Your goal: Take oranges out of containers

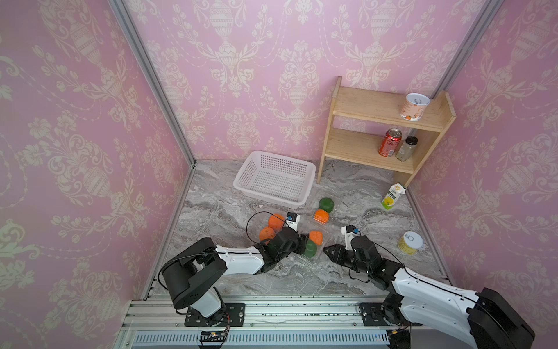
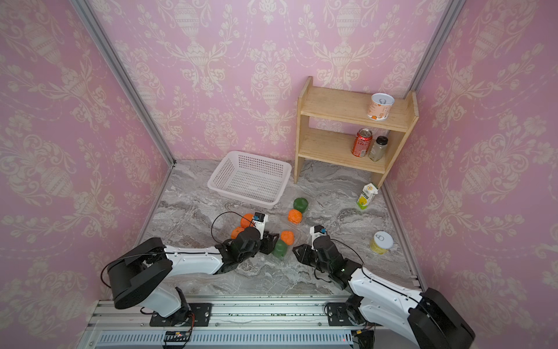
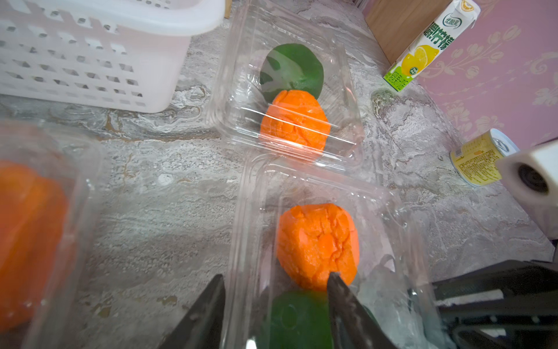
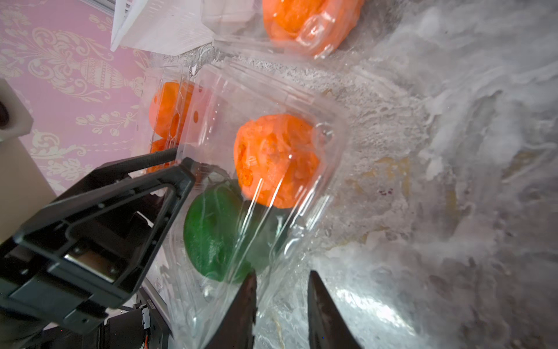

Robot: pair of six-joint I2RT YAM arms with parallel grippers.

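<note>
A clear plastic container (image 3: 244,232) holds an orange (image 3: 316,244) and a green fruit (image 4: 212,232). My left gripper (image 1: 302,244) is at its left side, fingers parted over its near end; my right gripper (image 1: 330,252) is at its right side, fingertips apart at the container's edge in the right wrist view (image 4: 282,293). Behind it, another container holds an orange (image 3: 293,125) and a green fruit (image 3: 290,69). More oranges (image 1: 275,222) sit in a container to the left, partly hidden by my left arm.
A white basket (image 1: 273,174) stands behind the containers. A wooden shelf (image 1: 360,148) with cans and a jar is at the back right, with a juice carton (image 1: 393,196) and yellow can (image 1: 410,243) on the table to the right.
</note>
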